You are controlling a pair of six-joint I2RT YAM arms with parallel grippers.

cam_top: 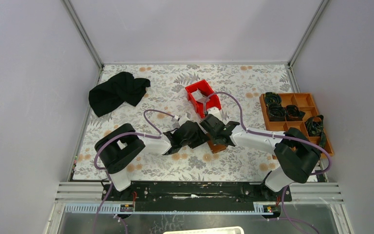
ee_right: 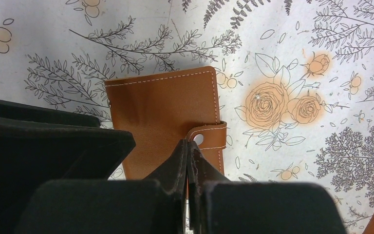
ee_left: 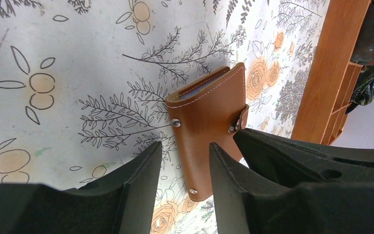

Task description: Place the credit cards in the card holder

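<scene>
A brown leather card holder (ee_left: 199, 126) with white stitching and a snap strap (ee_right: 209, 129) lies on the floral surface, mostly hidden under the arms in the top view. My left gripper hangs over its left edge, fingers apart with nothing held. My right gripper is shut, its tips at the strap's snap; nothing clearly shows between them. The two grippers are very close together. No credit card is clearly visible; a dark sliver shows inside the holder's open top.
A red bin (cam_top: 192, 92) with pale contents stands behind the grippers. A wooden organiser (cam_top: 304, 100) with rolled dark items is at the right, a black cloth (cam_top: 117, 92) at the back left. The front left of the surface is mostly clear.
</scene>
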